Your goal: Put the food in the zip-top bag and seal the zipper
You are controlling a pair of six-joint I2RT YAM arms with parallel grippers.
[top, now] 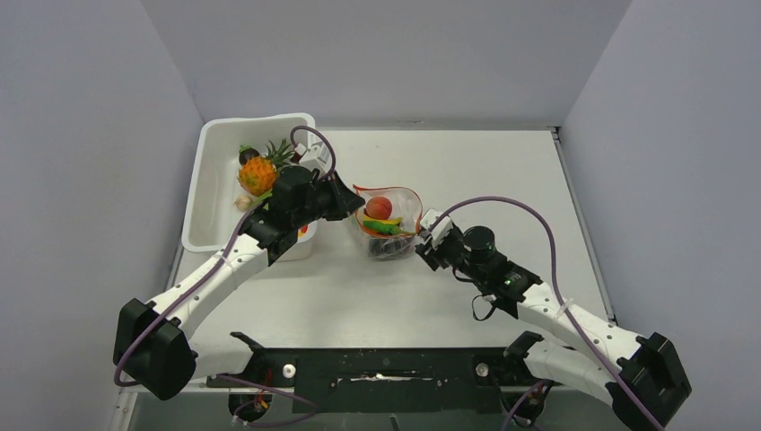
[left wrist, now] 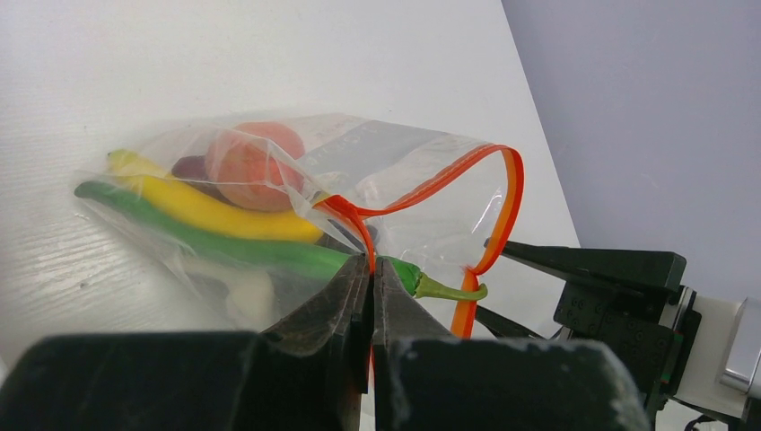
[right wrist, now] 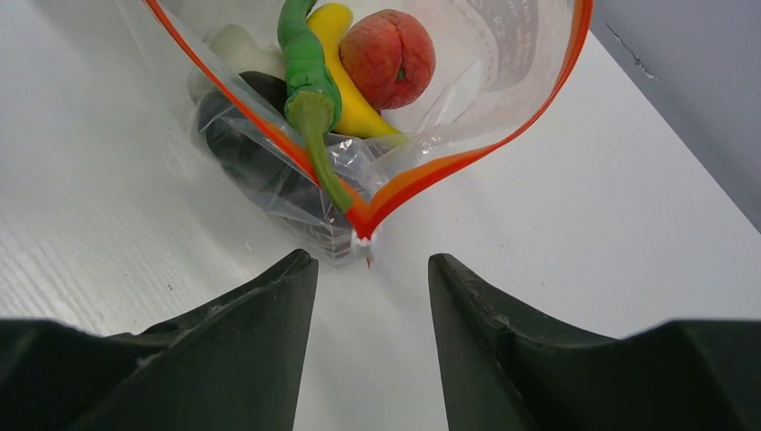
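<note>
A clear zip top bag with an orange zipper edge (right wrist: 422, 175) sits mid-table with its mouth open, holding a peach (top: 379, 206), a yellow banana (left wrist: 206, 206), a green pepper (right wrist: 305, 72) and darker items. The pepper's stem (left wrist: 440, 290) reaches the zipper's corner. My left gripper (top: 354, 205) is shut on the bag's orange edge at its left side. My right gripper (top: 427, 250) is part open at the bag's right corner, its fingers just short of that corner, nothing between them.
A white bin (top: 214, 180) with a pineapple, eggplant and other produce stands at the left. The table (top: 485, 162) is clear behind and to the right of the bag. Grey walls enclose the table.
</note>
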